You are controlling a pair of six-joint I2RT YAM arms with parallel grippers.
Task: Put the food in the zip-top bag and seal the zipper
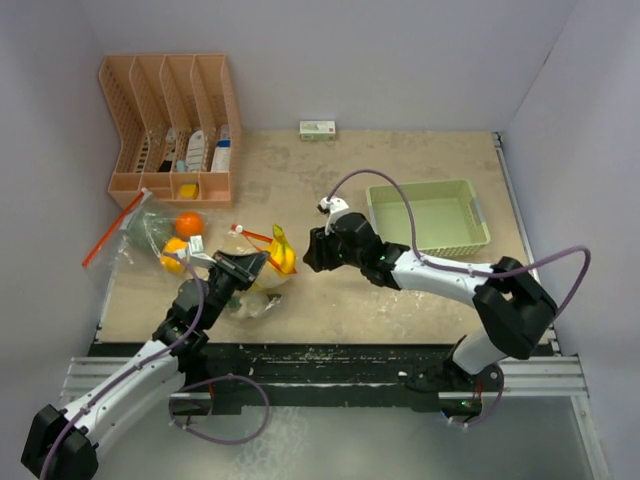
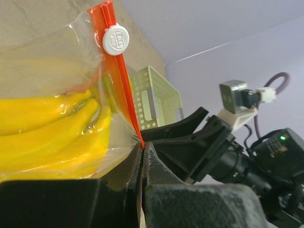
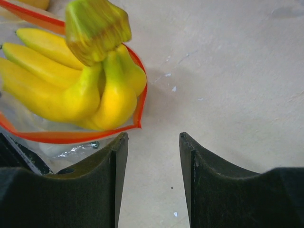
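Observation:
A clear zip top bag (image 1: 247,305) with a red zipper lies in front of my left arm, holding a bunch of yellow bananas (image 2: 52,126). The banana stem (image 3: 97,31) sticks out through the bag's open mouth. At one end of the zipper (image 2: 124,85) sits the white slider (image 2: 115,40). My left gripper is shut on the red zipper edge of the bag, pinched at its fingertips. Just right of the bananas, my right gripper stands open, nothing between its fingers; the bag's red corner is close to one fingertip.
Left of these lies another red-zippered bag (image 1: 105,245) with an orange (image 1: 188,225) and other produce. Behind it stands a peach divided rack (image 1: 170,95). A green basket (image 1: 425,215) sits at right, a small box (image 1: 317,130) at the back. The table's middle is clear.

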